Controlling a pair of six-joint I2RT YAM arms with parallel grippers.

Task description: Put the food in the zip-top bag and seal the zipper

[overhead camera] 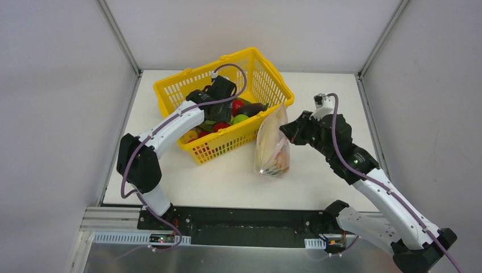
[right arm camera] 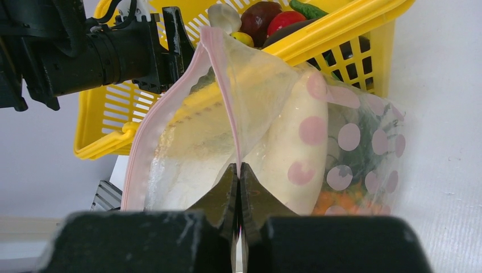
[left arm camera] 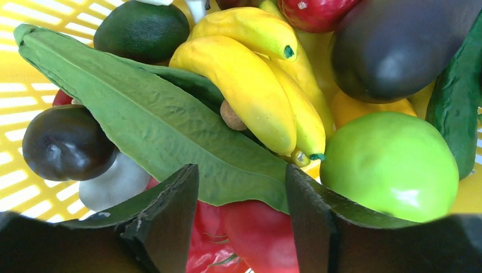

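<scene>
My left gripper is inside the yellow basket, its fingers apart with nothing held between them. In the left wrist view a long green leaf [left arm camera: 153, 116] lies ahead of the gap. A red pepper and a red tomato [left arm camera: 256, 233] show between the fingers, a green fruit [left arm camera: 389, 165] sits to the right, and yellow bananas [left arm camera: 244, 85] and an eggplant [left arm camera: 403, 51] lie beyond. My right gripper is shut on the rim of the clear zip top bag [right arm camera: 261, 85]. The bag's mouth gapes; a pale long item [right arm camera: 293, 136] and orange-and-green food [right arm camera: 341, 196] are inside.
The yellow basket [overhead camera: 227, 145] stands at the back of the white table [overhead camera: 221, 185], its right corner close beside the bag. Bare table lies in front of the basket and right of the bag.
</scene>
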